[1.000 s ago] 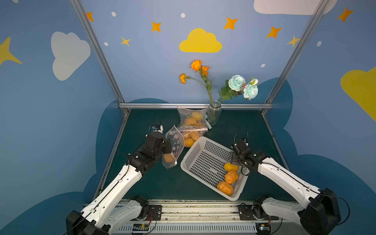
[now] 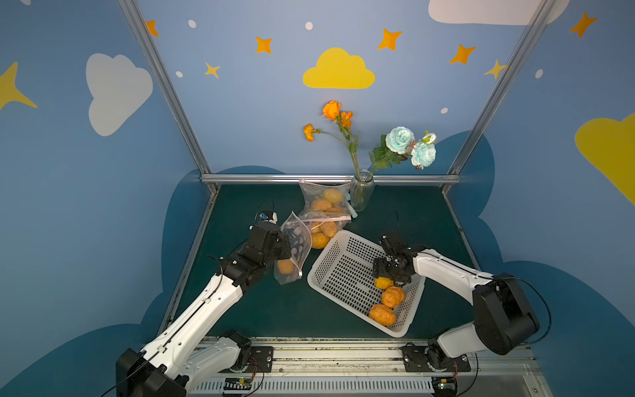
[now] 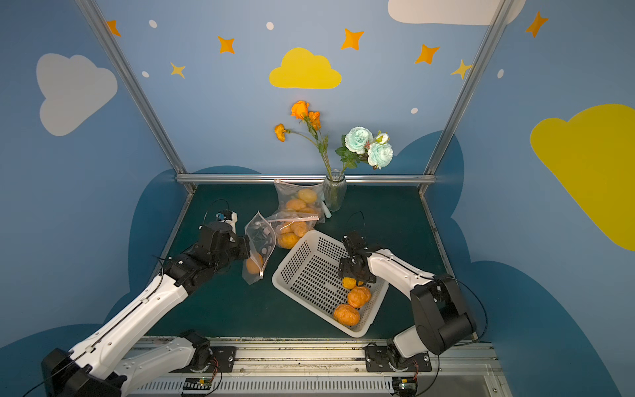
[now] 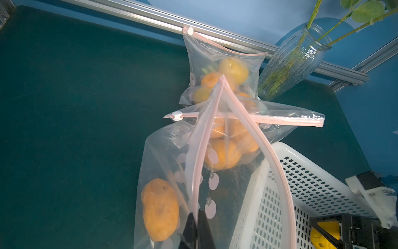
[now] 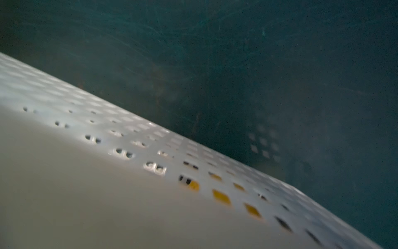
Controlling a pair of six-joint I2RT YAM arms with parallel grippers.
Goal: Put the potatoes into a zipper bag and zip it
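My left gripper is shut on one edge of a clear zipper bag, whose pink-rimmed mouth gapes wide. One potato lies inside that bag. In the white basket, a yellow potato and two orange-brown potatoes line the right side. My right gripper stands open at the yellow potato, its fingers beside it; whether they touch cannot be told. The right wrist view holds mostly the basket's blurred wall, with yellow showing through its holes, and no fingertips.
Two bags filled with potatoes, one far and one nearer, sit behind the open bag. A glass vase with flowers stands at the back. The basket has a bare left half. The table's front left is clear.
My right gripper has moved left, further over the basket and the yellow potato. The basket has shifted slightly right with its two orange-brown potatoes, the yellow potato slightly left. My left arm and the open bag shifted barely.
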